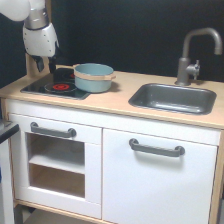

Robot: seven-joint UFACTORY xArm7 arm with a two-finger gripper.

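A blue-grey pot (pixel 94 79) with light wooden handles stands upright on the right side of the black stovetop (pixel 42 87), partly past its edge onto the wooden counter. A red burner mark shows to the pot's left. My white arm comes down from the top left. At its lower end, the dark gripper (pixel 44 65) hangs over the back left of the stovetop, apart from the pot. The fingers are small and dark against the dark wall, so how the fingers stand is unclear.
To the right, a metal sink (pixel 173 97) with a grey faucet (pixel 190 58) is set into the counter (pixel 125 90). Bare counter lies between pot and sink. Below are an oven-like door (pixel 88 135) with a grey handle and a closed white cabinet door (pixel 155 180).
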